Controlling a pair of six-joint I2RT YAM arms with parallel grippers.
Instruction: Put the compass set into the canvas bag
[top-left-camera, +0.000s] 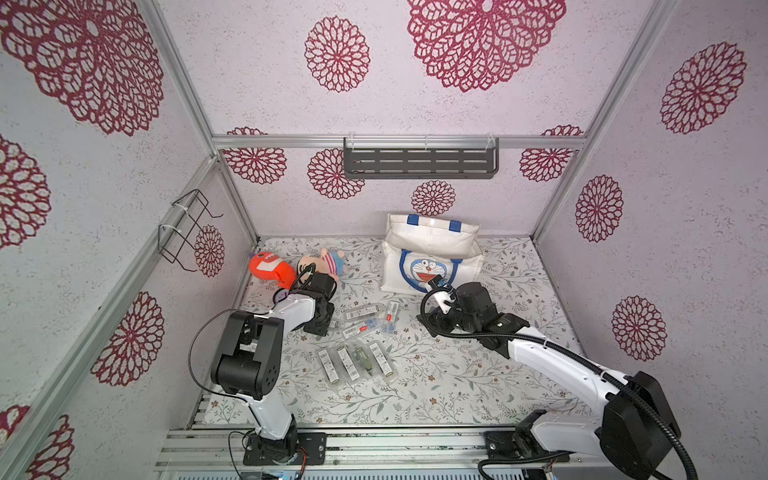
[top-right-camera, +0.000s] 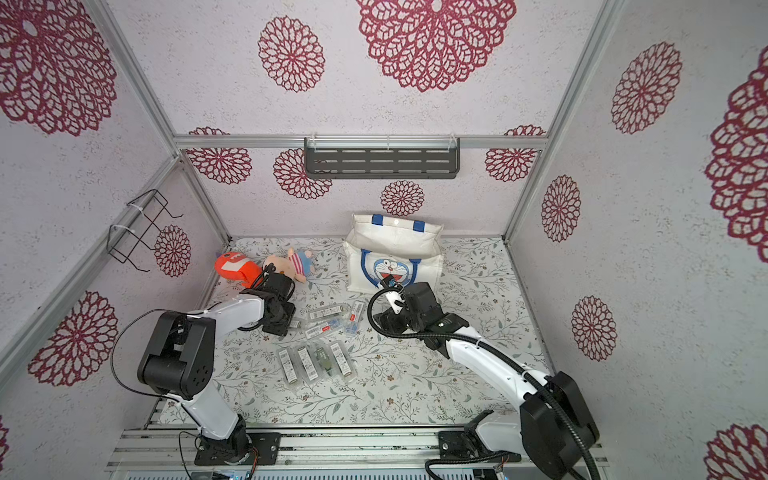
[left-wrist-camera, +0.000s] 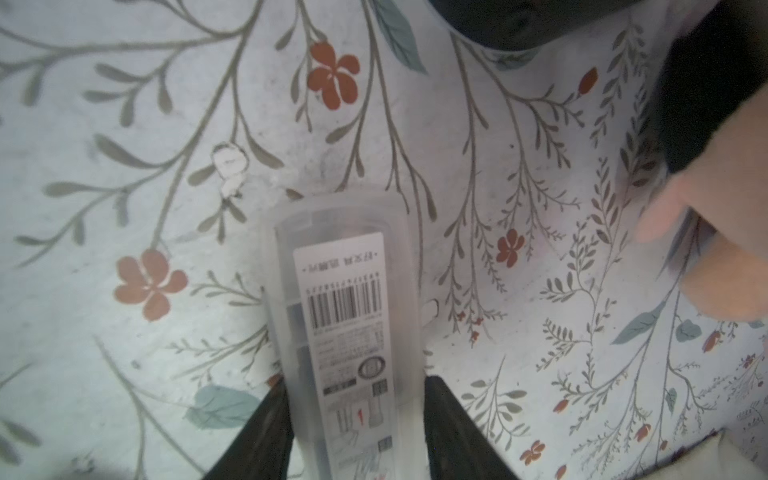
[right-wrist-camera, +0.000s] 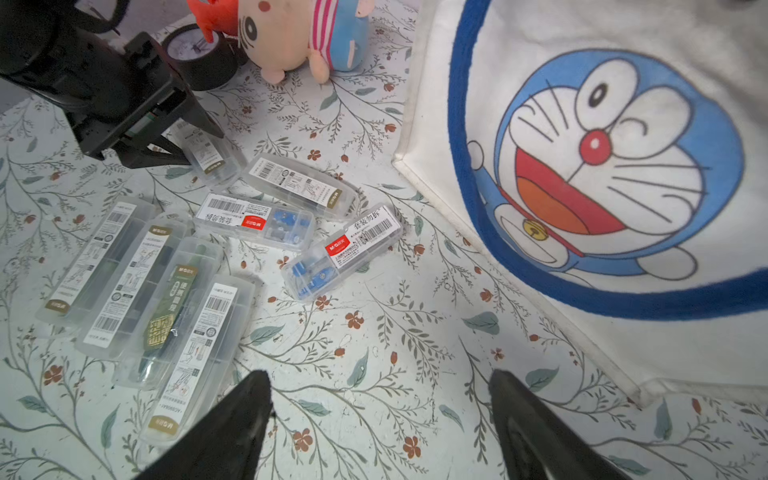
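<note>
Several clear compass-set cases (right-wrist-camera: 344, 248) with printed labels lie on the floral surface in front of the white canvas bag (top-left-camera: 432, 252), which stands with a Doraemon print facing forward. My left gripper is down over one case (left-wrist-camera: 344, 304) at the left, a finger at each long side; whether they grip it is unclear. My right gripper is open in front of the bag, above bare surface at the right of the cases, with nothing between its fingers.
An orange plush (top-left-camera: 270, 268) and a pink-and-blue plush (top-left-camera: 328, 262) lie at the back left, beside a black roll (right-wrist-camera: 198, 68). A shelf (top-left-camera: 420, 160) hangs on the back wall. The right side of the surface is mostly clear.
</note>
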